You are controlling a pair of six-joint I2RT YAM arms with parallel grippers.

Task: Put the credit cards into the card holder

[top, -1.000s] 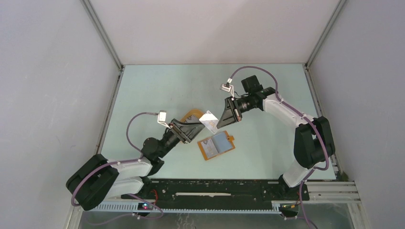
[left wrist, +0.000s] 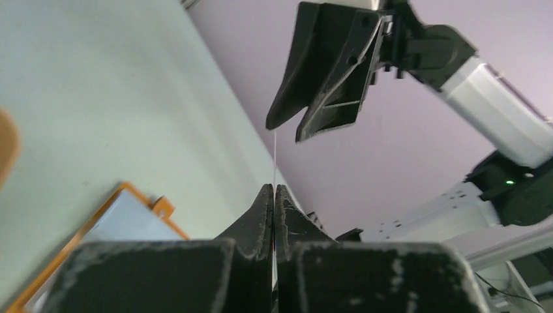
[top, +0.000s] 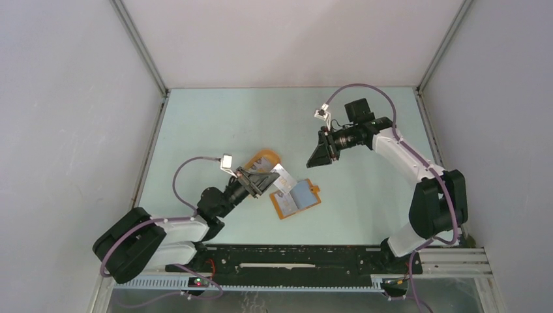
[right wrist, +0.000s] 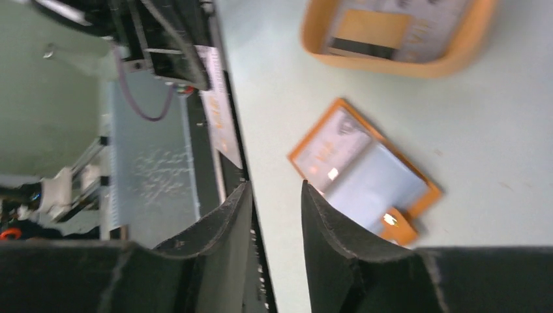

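My left gripper is shut on a thin white card (top: pixel 283 178), which shows edge-on between its fingertips in the left wrist view. In the top view that card hangs above the tan card holder (top: pixel 279 208), covering part of it. The holder lies spread open, a card in one side and a bluish clear pocket (right wrist: pixel 375 186) on the other. Up and to the right of the card, clear of it, my right gripper stands open and empty. Blur in the right wrist view softens the print on the cards.
Behind the holder sits an orange tray (top: pixel 269 152) with several cards in it, partly under my left gripper in the top view. Bare table (top: pixel 365 208) spreads right of the holder and along the back.
My right gripper has opened, let go of the card, and moved away up and right. The card is now nearer the holder.
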